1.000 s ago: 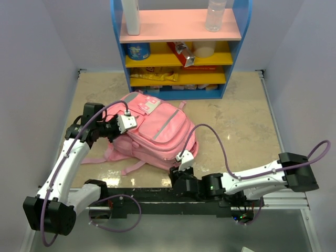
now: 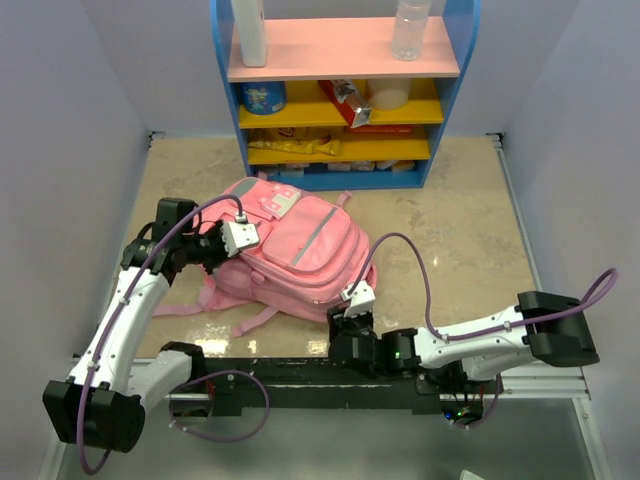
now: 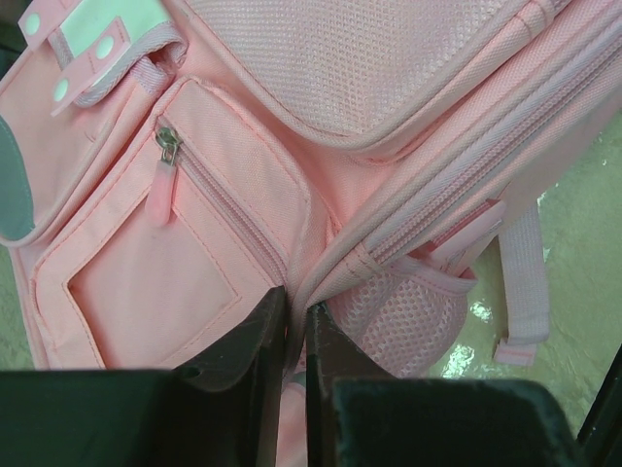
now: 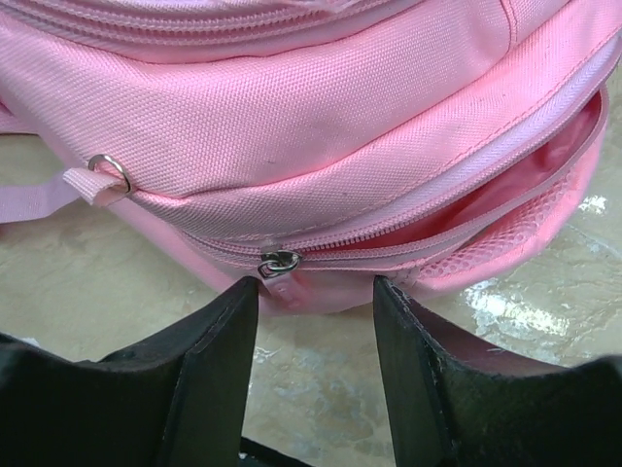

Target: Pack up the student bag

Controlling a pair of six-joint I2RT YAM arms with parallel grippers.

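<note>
The pink student bag (image 2: 305, 240) lies tilted on the table, its front pocket facing up. In the left wrist view, my left gripper is shut on a piped seam beside the small zipped pocket (image 3: 146, 282); the fabric runs between the fingertips. My right gripper is open at the bag's near end. Between and just beyond its fingers hangs a zipper pull (image 4: 286, 288) with a metal ring. The zipper (image 4: 428, 219) beside it gapes to the right, showing a darker pink inside.
Behind the bag stands a blue shelf (image 2: 460, 25) with yellow boards, holding a blue tin (image 2: 263, 97), a red packet (image 2: 346, 101) and a clear bottle (image 2: 409, 28). Loose straps (image 2: 255, 321) lie on the near side. Right of the bag, the tabletop (image 2: 450, 220) is bare.
The bag has settled a touch leftward since a second ago; the left arm barely moved.
</note>
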